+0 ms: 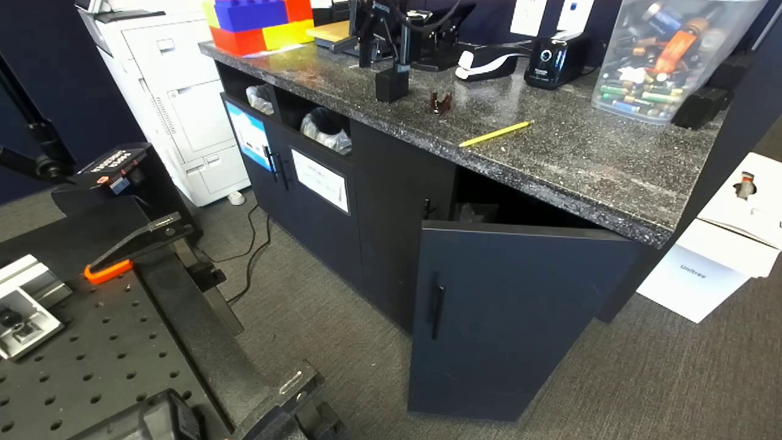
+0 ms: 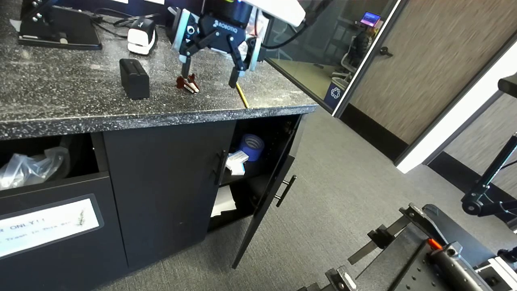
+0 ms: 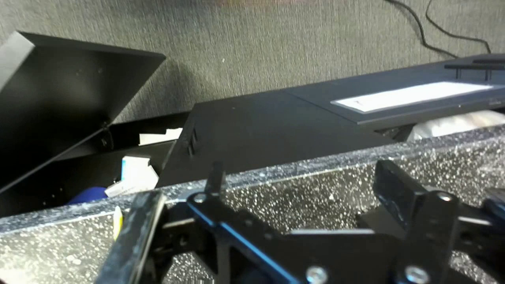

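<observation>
My gripper (image 1: 385,60) is open above the dark speckled counter (image 1: 586,168), with nothing between its fingers; exterior view 2 shows the gripper (image 2: 209,73) with its fingertips wide apart. A black block (image 2: 134,79) stands upright on the counter, left of the gripper in that view. The dark red staple remover (image 2: 188,85) appears just under one finger, but contact cannot be told. A yellow pencil (image 1: 496,133) lies near the counter's front edge. In the wrist view, only part of the pencil (image 3: 117,222) shows beside the gripper.
Below the counter a cabinet door (image 1: 513,315) stands open; a blue tape roll (image 2: 252,147) sits inside. A clear bin of batteries (image 1: 660,58), a white-and-black stapler (image 1: 487,62) and a black pencil sharpener (image 1: 557,62) occupy the back. Bare counter lies right of the pencil.
</observation>
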